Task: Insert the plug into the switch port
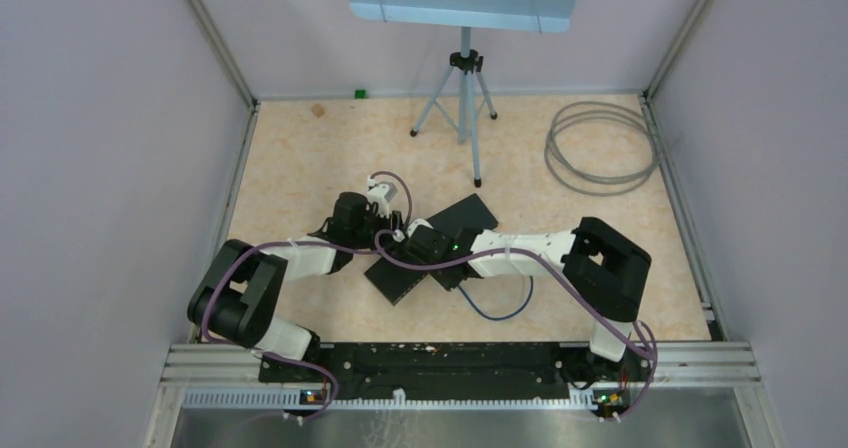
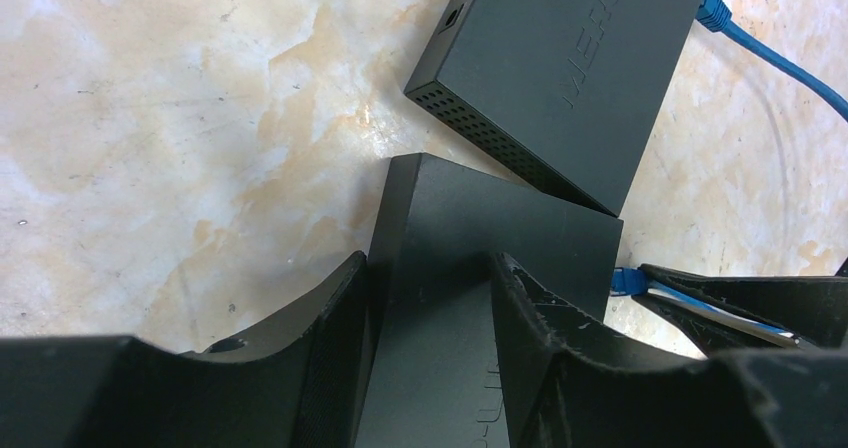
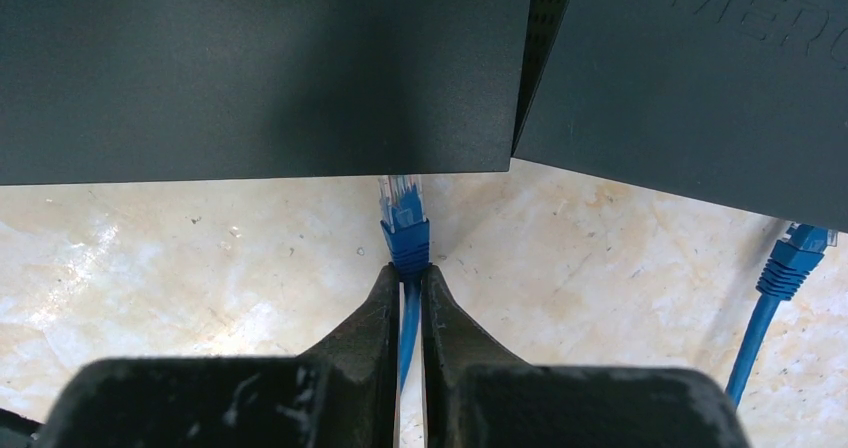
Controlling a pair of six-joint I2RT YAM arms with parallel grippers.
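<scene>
A dark switch box (image 1: pixel 392 280) lies on the table, filling the lower middle of the left wrist view. My left gripper stands part open over it, one finger by its left side and the other above its top face. In the right wrist view, my right gripper is shut on the blue cable just behind its plug (image 3: pixel 405 233). The plug's clear tip meets the edge of the switch box (image 3: pixel 300 148). That edge hides the port, so I cannot tell whether the tip is inside.
A second dark box (image 2: pixel 570 78) touches the first at a corner; the cable's other blue plug (image 3: pixel 790 258) is at its side. A tripod stand (image 1: pixel 466 98) and a coiled grey hose (image 1: pixel 600 176) occupy the back. Table to the left is clear.
</scene>
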